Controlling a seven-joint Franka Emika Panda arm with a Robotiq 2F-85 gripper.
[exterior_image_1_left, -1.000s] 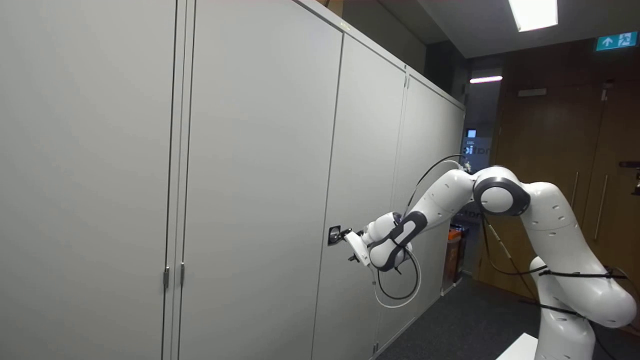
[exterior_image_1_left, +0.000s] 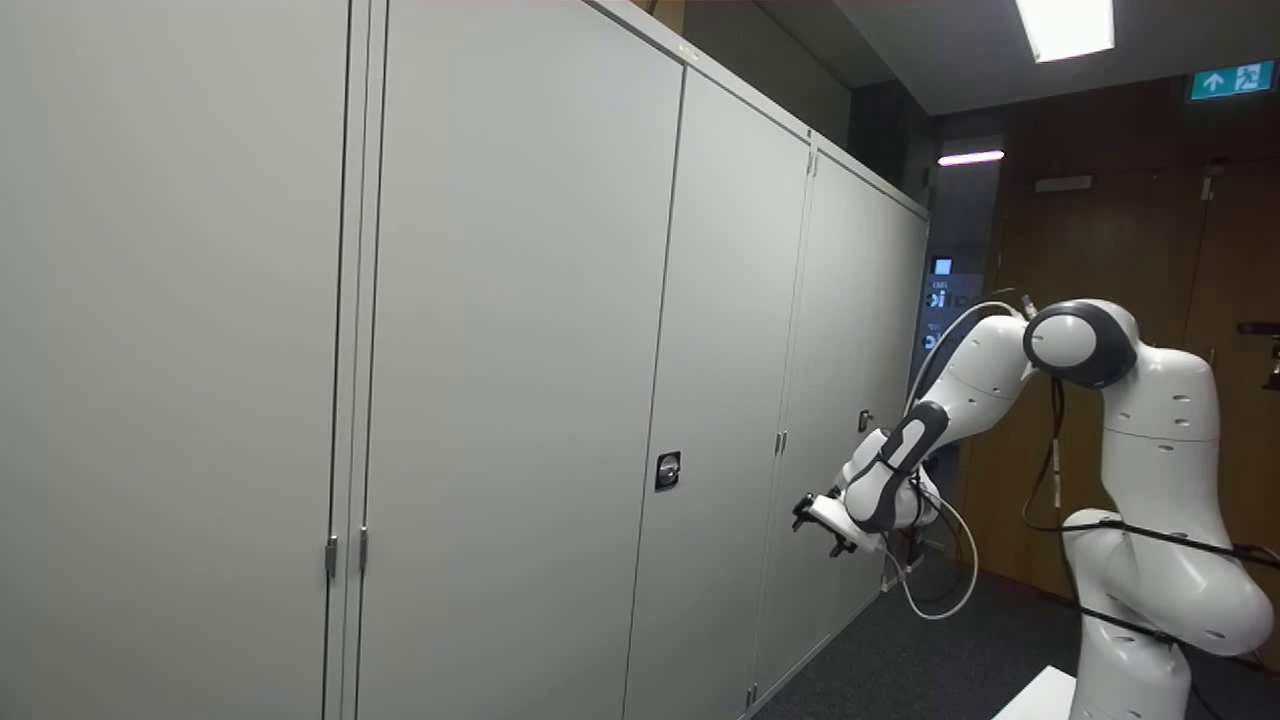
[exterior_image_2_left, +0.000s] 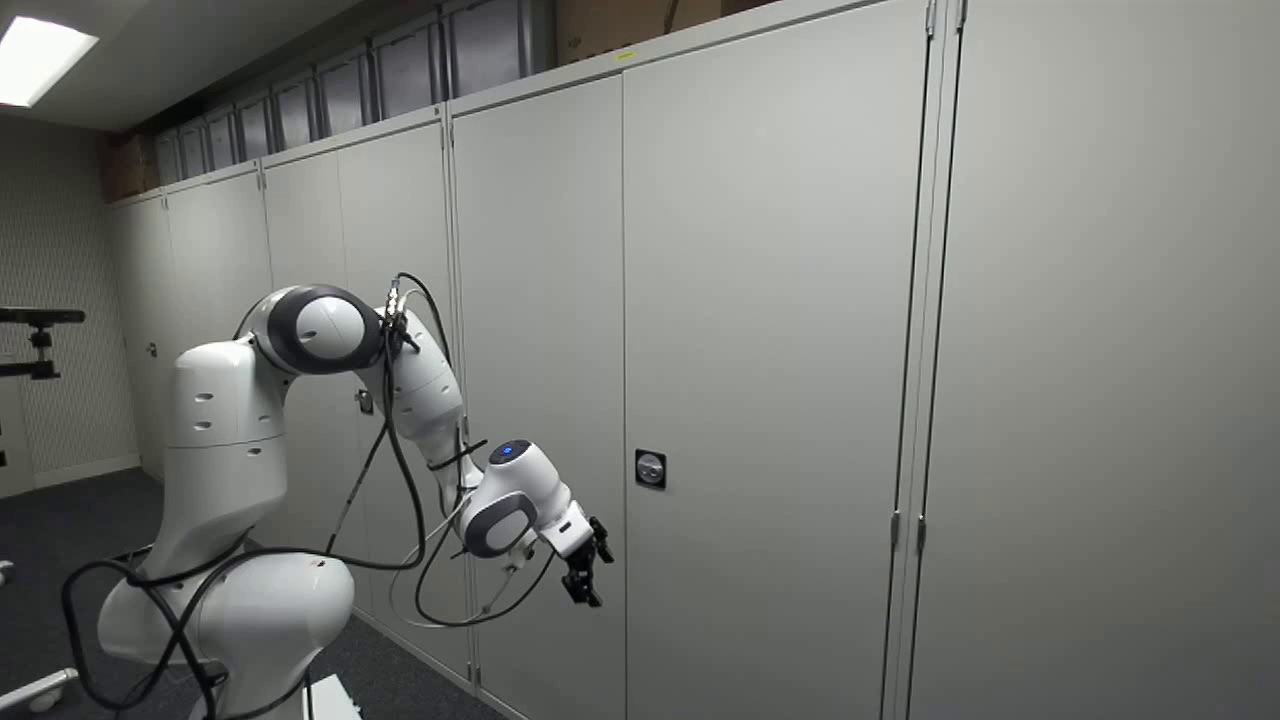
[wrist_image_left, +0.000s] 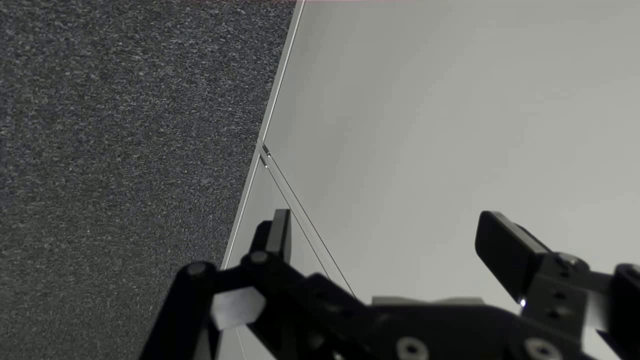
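Note:
A tall grey cabinet door (exterior_image_1_left: 516, 336) stands flush with its neighbours, all closed. The round lock handle (exterior_image_1_left: 668, 470) sits in a black square plate beside the door seam, and shows again as the handle (exterior_image_2_left: 650, 468) in exterior view 2. My gripper (exterior_image_1_left: 821, 528) is held clear of the cabinet, tilted downward, well away from the handle. In the wrist view the gripper is open, its black fingers (wrist_image_left: 510, 249) wide apart with only the door surface behind them. The handle is outside the wrist view.
More closed cabinets (exterior_image_2_left: 216, 240) run along the wall, with grey bins (exterior_image_2_left: 342, 96) on top. Dark carpet (wrist_image_left: 120, 150) lies bare along the cabinet base. Cables (exterior_image_2_left: 414, 516) hang loosely around the arm. A wooden door (exterior_image_1_left: 1104, 264) stands behind it.
My gripper has drawn back from the handle, away from the cabinet, and the arm has folded toward its base. The handle is now uncovered; the cabinet doors look unmoved.

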